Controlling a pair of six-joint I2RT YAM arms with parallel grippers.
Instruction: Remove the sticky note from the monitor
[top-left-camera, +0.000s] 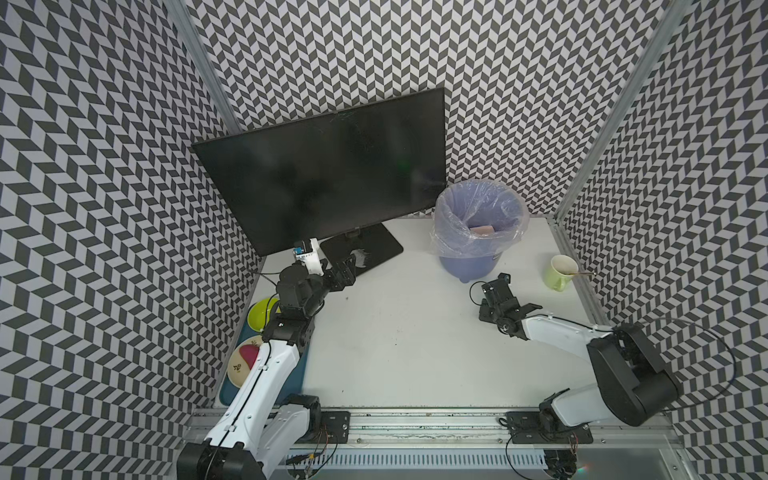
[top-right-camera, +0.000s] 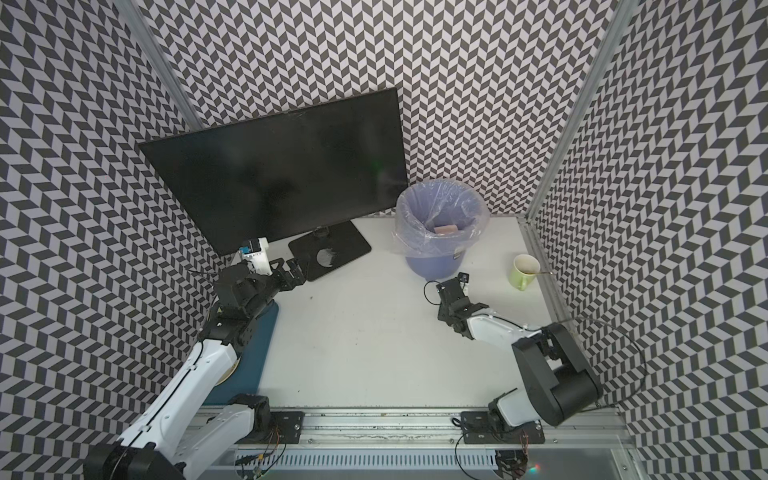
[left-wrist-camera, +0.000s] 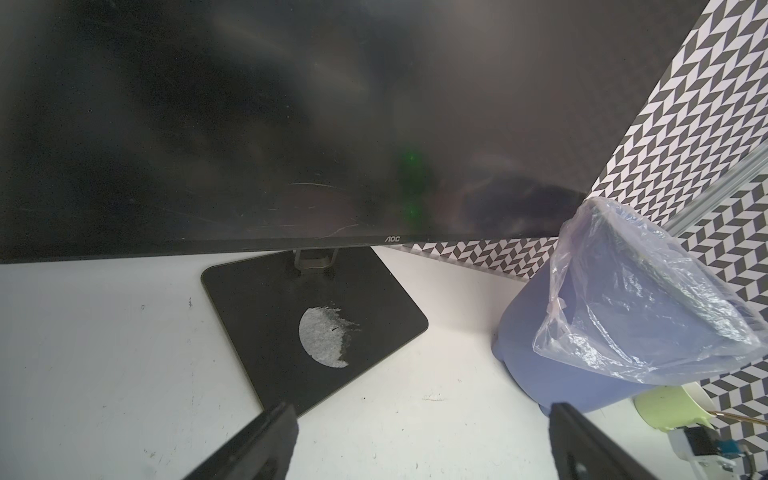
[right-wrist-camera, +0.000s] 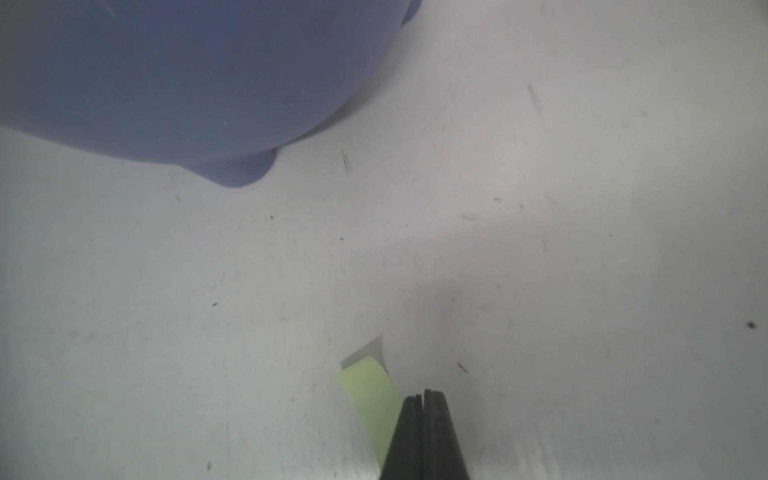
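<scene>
The monitor shows no sticky note on its screen. A pale green sticky note lies on the table below the bin. My right gripper is shut and points down at the note's right edge, partly covering it; whether any paper is between its fingertips cannot be told. In the top views it is low over the table and hides the note. My left gripper stands open in front of the monitor's black base, its blurred fingers wide apart with nothing between them.
A lined blue bin stands right of the monitor. A green mug with a stick sits at the right edge. A blue tray with dishes is under the left arm. The middle of the table is clear.
</scene>
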